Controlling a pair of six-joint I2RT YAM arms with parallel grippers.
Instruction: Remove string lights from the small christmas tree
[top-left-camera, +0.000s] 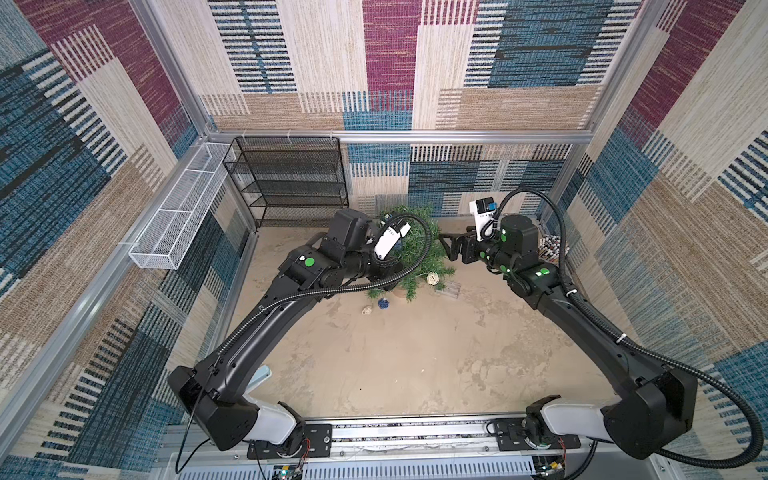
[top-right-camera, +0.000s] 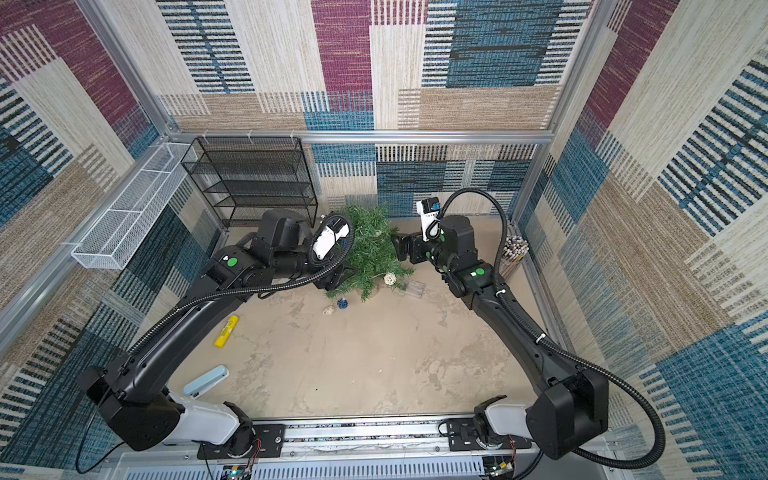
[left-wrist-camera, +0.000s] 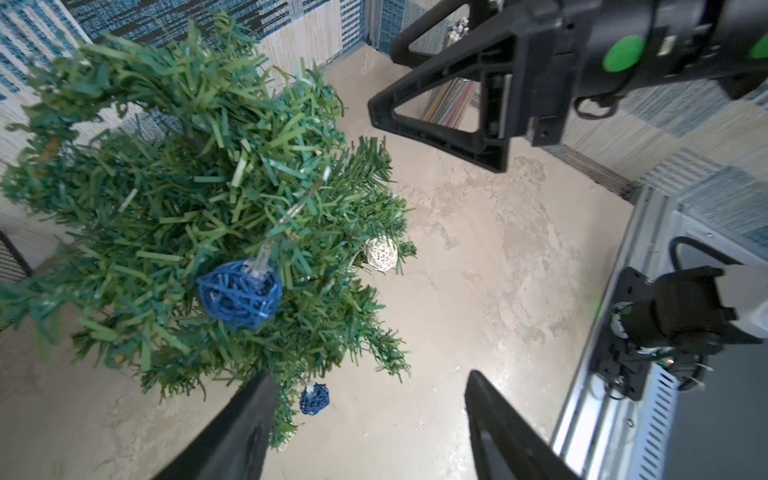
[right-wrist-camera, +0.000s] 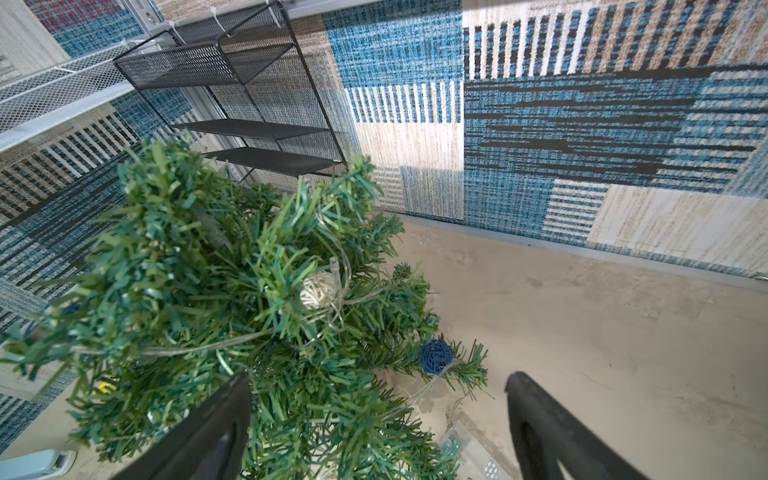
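Note:
The small green tree (top-right-camera: 372, 248) stands at the back centre with woven-ball lights. In the left wrist view a blue ball (left-wrist-camera: 240, 292) on a clear wire hangs above and beyond the left fingertip of my left gripper's open fingers, nothing held; a white ball (left-wrist-camera: 381, 253) and a lower blue ball (left-wrist-camera: 314, 397) show too. My right gripper (top-right-camera: 400, 246) is open beside the tree's right side. In the right wrist view a white ball (right-wrist-camera: 318, 289) and a blue ball (right-wrist-camera: 436, 356) sit among branches with clear wire.
A black wire rack (top-left-camera: 284, 180) stands back left, a white mesh basket (top-left-camera: 180, 208) on the left wall. A yellow object (top-right-camera: 226, 330) and light blue case (top-right-camera: 204, 380) lie left; a cup of pens (top-right-camera: 516, 248) stands back right. The front floor is mostly clear.

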